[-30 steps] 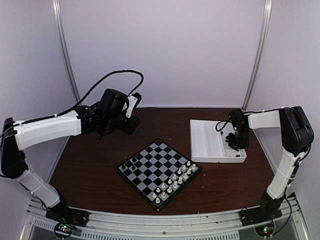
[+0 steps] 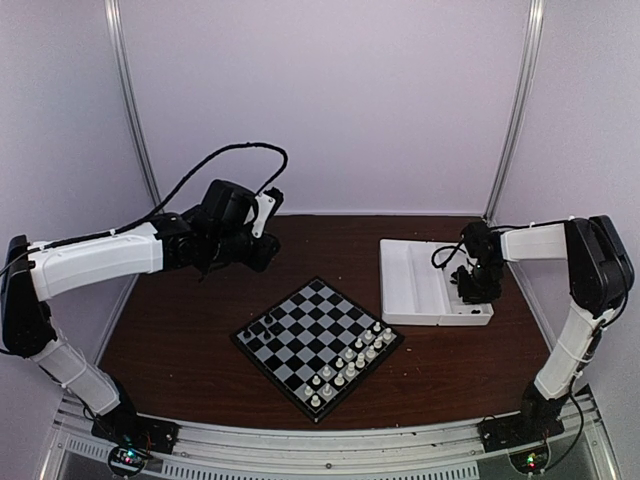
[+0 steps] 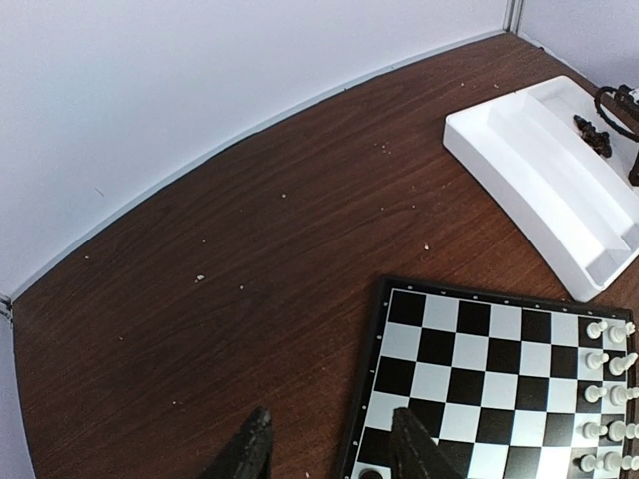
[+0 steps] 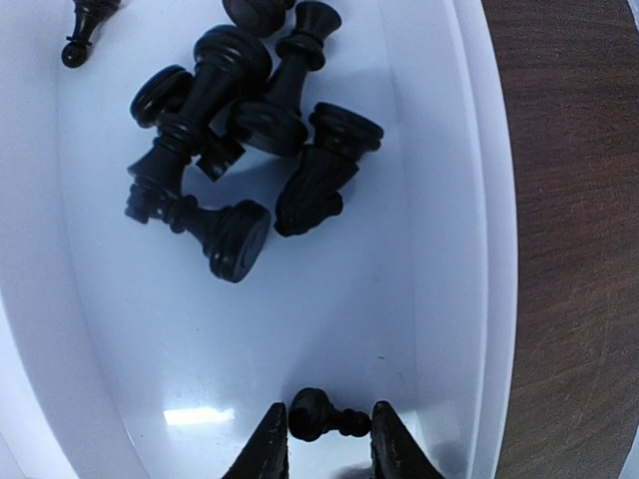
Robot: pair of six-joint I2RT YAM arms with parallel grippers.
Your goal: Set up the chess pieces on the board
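Observation:
The chessboard (image 2: pixel 310 330) carries white pieces (image 2: pixel 352 355) along its right-hand edge and a few black pieces (image 2: pixel 262 325) at its left corner. My left gripper is raised behind the board's left side, open, with nothing between its fingers. My right gripper is down in the white tray (image 2: pixel 405 280), open around a small black pawn (image 4: pixel 315 414) lying on its side. Several larger black pieces (image 4: pixel 240 70) lie beyond it in the same compartment.
Bare wooden table (image 3: pixel 210 299) surrounds the board on the left and back. The tray sits to the board's right, its walls close around my right gripper. Pale walls enclose the table.
The right arm has shifted slightly to the right over the tray in the top view. The left gripper has dipped very slightly. The board looks unchanged.

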